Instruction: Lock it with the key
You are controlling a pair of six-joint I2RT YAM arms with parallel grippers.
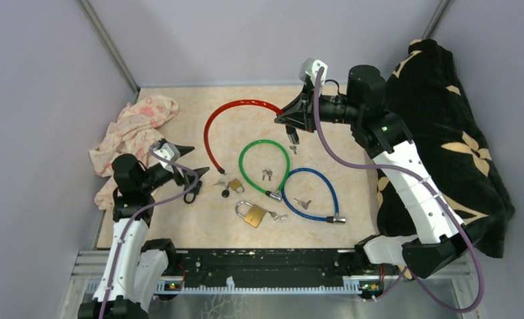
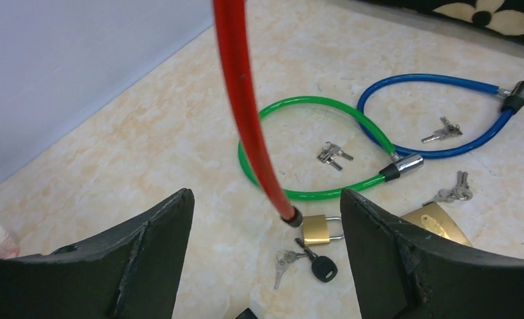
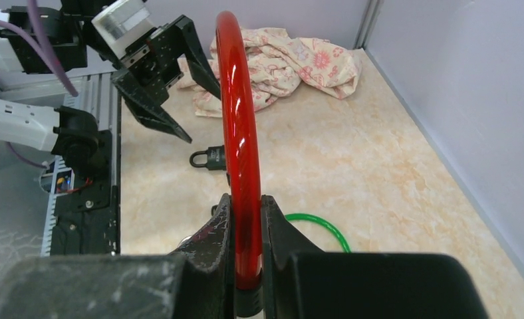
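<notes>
My right gripper [image 1: 277,120] is shut on the red cable lock [image 1: 246,102], holding it above the table just behind its lock head [image 1: 293,135]. A small key [image 1: 293,149] shows just below that head. From the grip the cable arches left, and its free end [image 1: 221,171] points down near the small padlock. My left gripper [image 1: 200,160] stands open left of that end, its fingers [image 2: 156,226] wide apart. In the left wrist view the cable end appears between the fingers but beyond them, touching neither. In the right wrist view the cable [image 3: 239,113] runs between both fingers.
A green cable lock [image 1: 262,141] and a blue one [image 1: 326,181] lie right of centre with loose keys [image 1: 267,174]. Nearer are a small brass padlock [image 1: 236,185], a large one [image 1: 254,215] and a black padlock [image 1: 192,193]. Pink cloth [image 1: 130,129] lies left.
</notes>
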